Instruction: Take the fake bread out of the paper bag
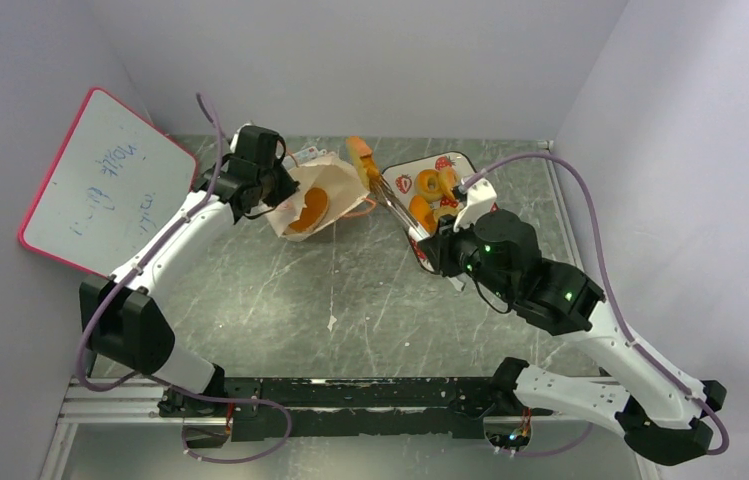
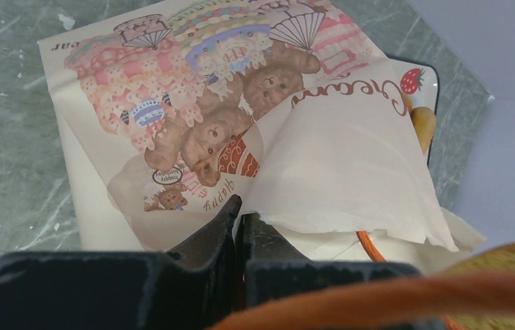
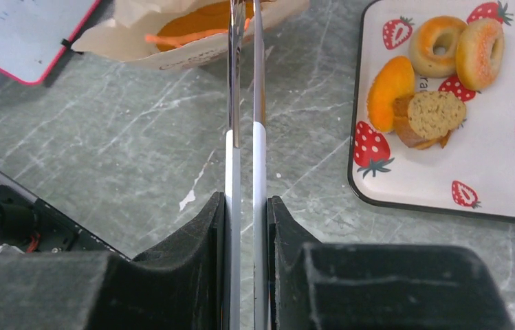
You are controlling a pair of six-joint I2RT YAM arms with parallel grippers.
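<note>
The paper bag (image 1: 295, 220) (image 2: 337, 165) lies crumpled at the back centre, my left gripper (image 1: 275, 190) shut on its paper. An orange piece (image 1: 310, 208) (image 3: 185, 24) shows inside its opening. In the top view my right gripper (image 1: 380, 185) has a bread piece (image 1: 360, 155) at the tips of the tongs it holds, which are close together above the space between bag and tray; in the right wrist view the bread is out of sight.
A strawberry tray (image 3: 474, 165) holds several pieces: bagels (image 3: 433, 65), an orange piece (image 3: 385, 96) and bread (image 3: 433, 110). A whiteboard (image 1: 100, 190) leans at the left. The front middle of the table is clear.
</note>
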